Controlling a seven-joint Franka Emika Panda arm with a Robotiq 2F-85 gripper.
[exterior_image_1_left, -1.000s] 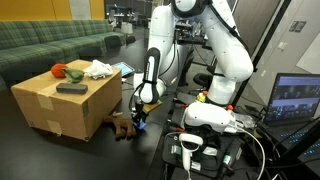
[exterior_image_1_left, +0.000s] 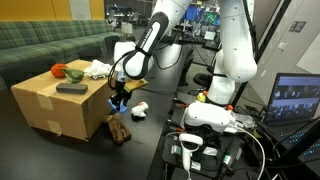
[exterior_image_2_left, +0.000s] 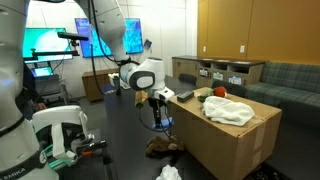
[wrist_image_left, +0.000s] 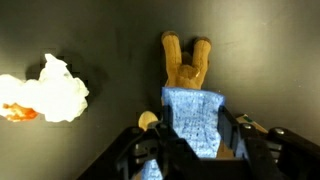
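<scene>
A light blue cloth (wrist_image_left: 195, 115) is gripped by my gripper, which is shut on it in the wrist view. In exterior view 1 the blue cloth (exterior_image_1_left: 119, 102) hangs under the gripper (exterior_image_1_left: 119, 94), close to the side of the cardboard box. Below it, on the dark table, is a brown plush toy (exterior_image_1_left: 118, 130); its two legs (wrist_image_left: 186, 62) stick out past the cloth in the wrist view, the rest mostly covered. A white toy with an orange part (wrist_image_left: 55, 90) lies off to one side.
The cardboard box (exterior_image_2_left: 235, 145) stands right beside the gripper. On its top are a white cloth (exterior_image_2_left: 228, 109), a dark grey block (exterior_image_1_left: 72, 88), and red and green items (exterior_image_1_left: 66, 72). Open dark table lies toward the front.
My gripper has risen and moved left toward the box, carrying the blue cloth up off the table. The brown toy stays about where it was.
</scene>
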